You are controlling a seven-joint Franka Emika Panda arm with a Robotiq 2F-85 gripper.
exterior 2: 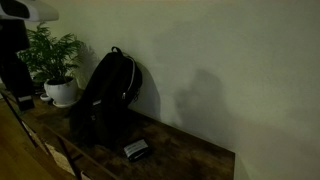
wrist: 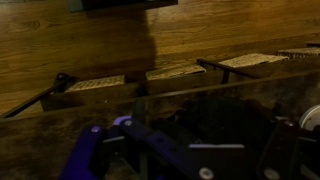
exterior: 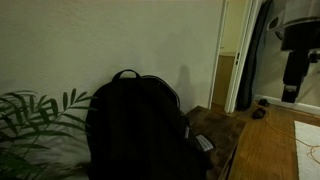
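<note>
A black backpack [exterior: 140, 130] leans against the wall on a dark wooden bench [exterior 2: 195, 158]. Just beside it, on the bench, lies a small dark item with a pale face [exterior 2: 136, 149]; what it is cannot be made out. My gripper [exterior: 293, 88] hangs at the upper right of the first exterior view, above the floor and apart from the backpack. The second exterior view has the dark gripper [exterior 2: 18, 85] at its left edge, near the plant. It is open, and nothing shows between its fingers. In the dim wrist view, the gripper's dark body fills the bottom.
A leafy plant in a white pot [exterior 2: 62, 93] stands on the bench beside the backpack. Below the bench edge, the wrist view shows dark metal bars [wrist: 38, 96] and wooden floor [wrist: 215, 35]. A white sheet [exterior: 308, 145] lies on the floor at right.
</note>
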